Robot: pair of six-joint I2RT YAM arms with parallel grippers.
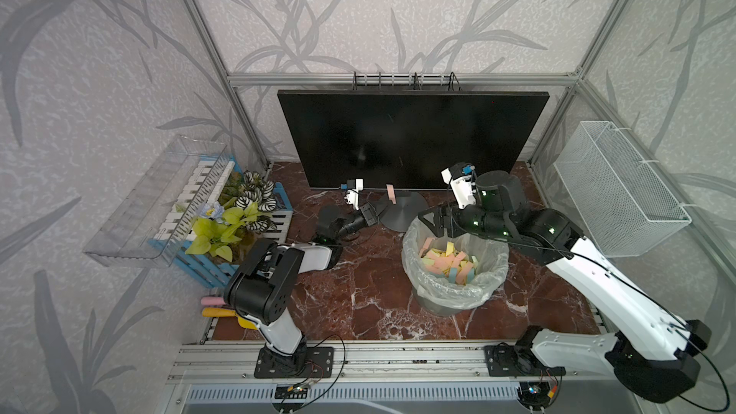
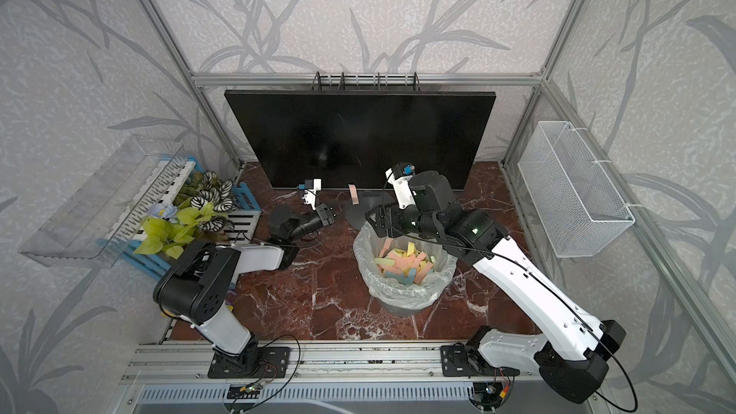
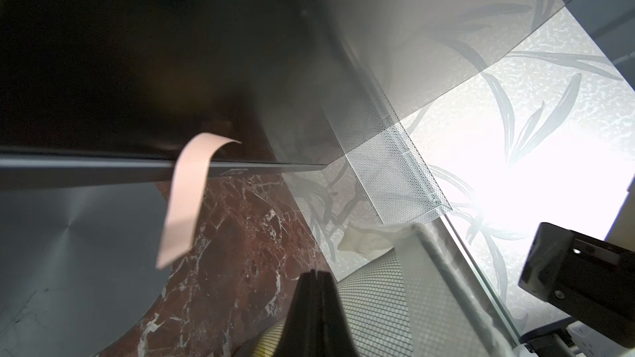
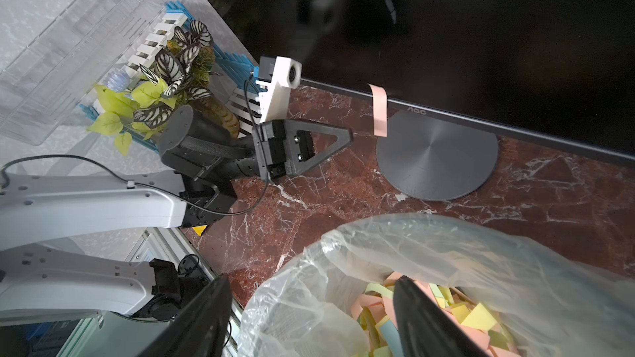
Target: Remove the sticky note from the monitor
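Observation:
A pink sticky note strip [image 4: 379,111] clings by its top end to the lower edge of the black monitor [image 4: 476,39], its free end hanging below the bezel. In the left wrist view that strip [image 3: 187,198] curls outward, clear of the fingers. My left gripper is shut with nothing between its fingertips, a short gap to the left of the strip. My right gripper holds its blurred fingers apart over the bin, with no note visible between them.
The lined bin [image 1: 414,260] holds many paper strips [image 1: 448,260] below the right gripper. A round monitor base [image 4: 436,155] stands behind the strip. Planter [image 1: 222,222] and clear basket [image 1: 161,199] occupy the left; a white mesh basket [image 1: 621,184] is on the right.

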